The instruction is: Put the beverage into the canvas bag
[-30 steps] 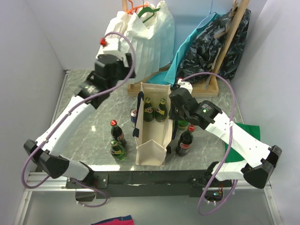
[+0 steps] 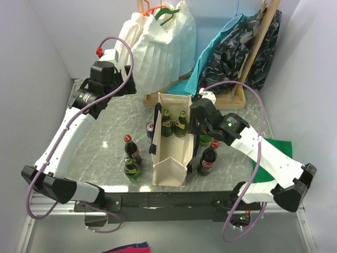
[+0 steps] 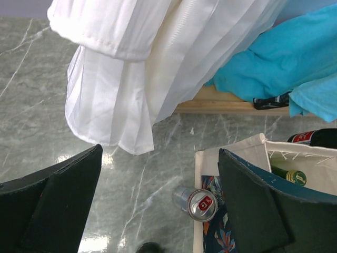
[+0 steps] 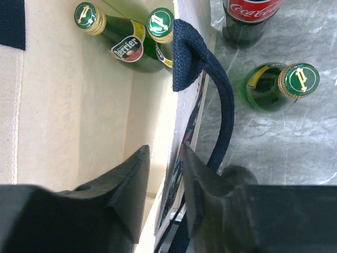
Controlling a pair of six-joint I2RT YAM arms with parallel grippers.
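The cream canvas bag (image 2: 171, 171) stands open at the middle of the counter. Two green bottles, one at left (image 2: 167, 126) and one at right (image 2: 180, 127), lean inside its far half. The right gripper is part open, its fingers astride the bag's right wall near the navy handle (image 4: 224, 100); a gap shows around the wall. My left gripper is wide open and empty, above the counter at the back left. Left of the bag are a can (image 3: 202, 205), a cola bottle (image 2: 132, 150) and a green bottle (image 2: 132, 169).
Another cola bottle (image 2: 207, 159) and a green bottle (image 4: 281, 84) stand right of the bag. White clothes (image 2: 158, 52) hang on hangers at the back, beside a turquoise cloth (image 2: 213, 52). The counter at far left is bare.
The left arm has swung left and a little toward the front, away from the bag. In the top view, the right arm, the bag and the bottles stay where they were.
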